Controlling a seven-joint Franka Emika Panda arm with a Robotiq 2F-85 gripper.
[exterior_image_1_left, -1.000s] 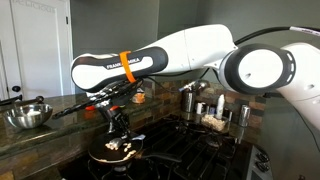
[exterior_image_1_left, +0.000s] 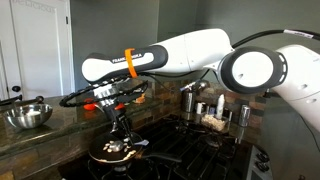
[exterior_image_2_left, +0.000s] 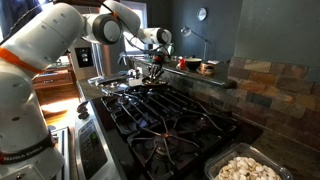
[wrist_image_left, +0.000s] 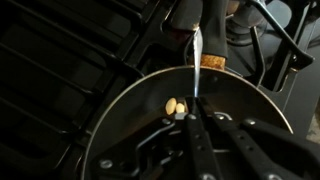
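Note:
A dark frying pan (exterior_image_1_left: 103, 156) sits on the stove with pale pieces in it. Above the pan is my gripper, its fingers shut on a thin silver metal utensil (wrist_image_left: 197, 50). In the wrist view the utensil stretches over the pan's rim toward the pan handle (wrist_image_left: 214, 20); its full shape cannot be made out. Two small tan pieces (wrist_image_left: 175, 107) show beside the fingertips, over the pan's dark inside. The arm and gripper cover much of the pan in the wrist view.
Black burner grates (exterior_image_2_left: 165, 130) spread across the stove. A clear tray of pale pieces (exterior_image_2_left: 248, 170) stands at its near right end. A steel bowl (exterior_image_1_left: 30, 116) rests on the counter at left, and metal canisters (exterior_image_1_left: 189, 100) stand behind the stove.
The arm's wrist and gripper have shifted slightly right over the pan in exterior view 1. The pan looks to be in the same place.

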